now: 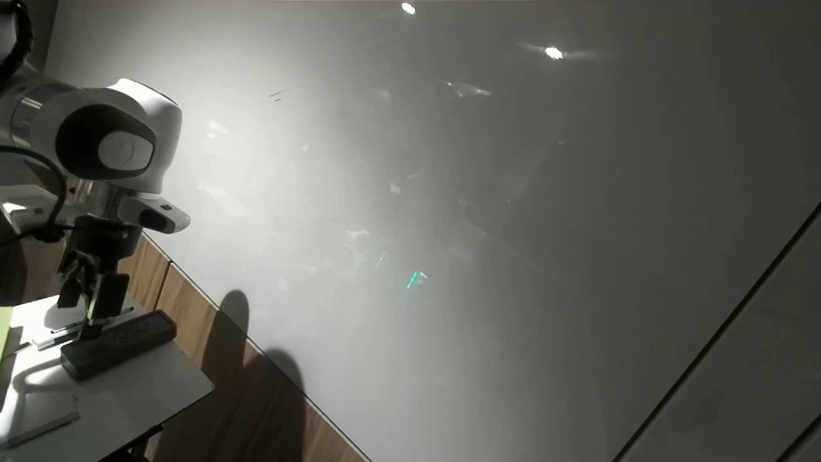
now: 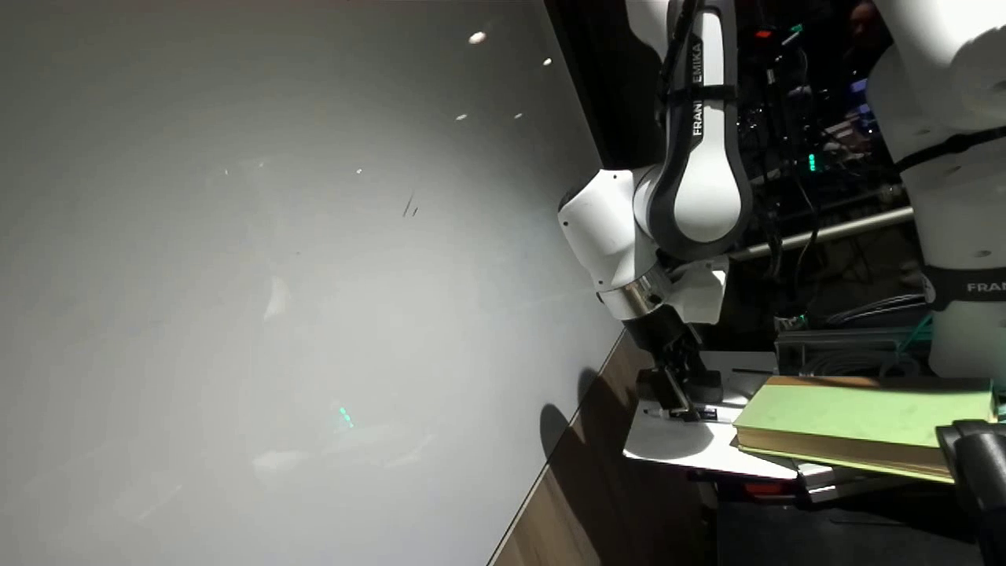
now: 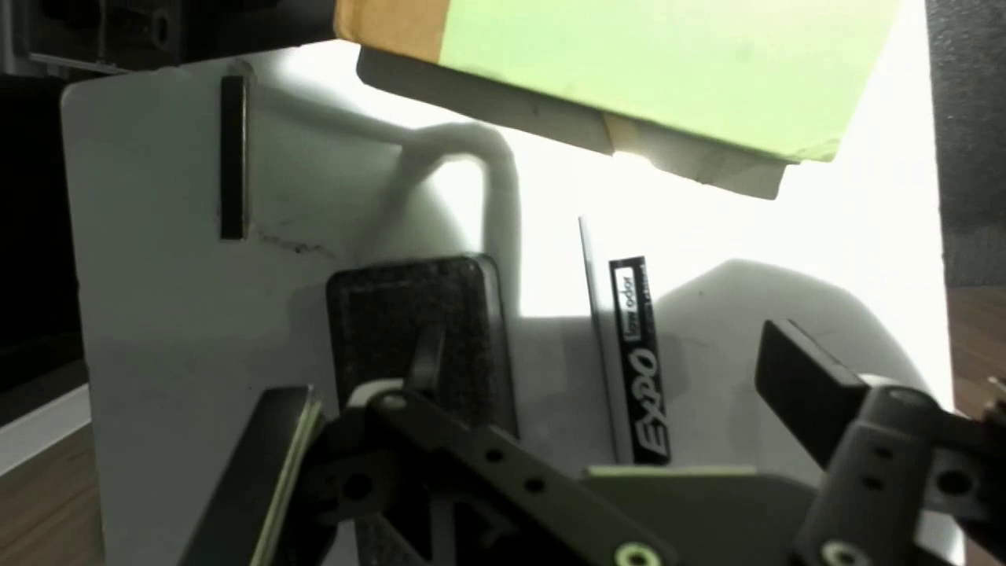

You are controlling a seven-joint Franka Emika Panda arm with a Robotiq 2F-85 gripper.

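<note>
Over a small white table [image 3: 160,311], my gripper [image 1: 91,301] points downward with its fingers apart. The wrist view shows its dark fingers [image 3: 806,387] spread wide, with nothing held between them. Beneath lies a white marker with a black EXPO label [image 3: 641,358], its near end hidden by the gripper. Left of the marker in that view rests a dark, block-shaped eraser [image 3: 415,321], partly covered by the gripper. In exterior view 1 the gripper's lowest part overlaps the eraser's [image 1: 123,342] far end; contact cannot be judged.
A thick green book [image 3: 660,66] overhangs the table's far side in the wrist view. A short dark strip [image 3: 234,156] lies near one edge. A large grey-white board [image 1: 462,231] stands beside the arm, wood panelling [image 1: 231,362] below it. The table's left part is mostly clear.
</note>
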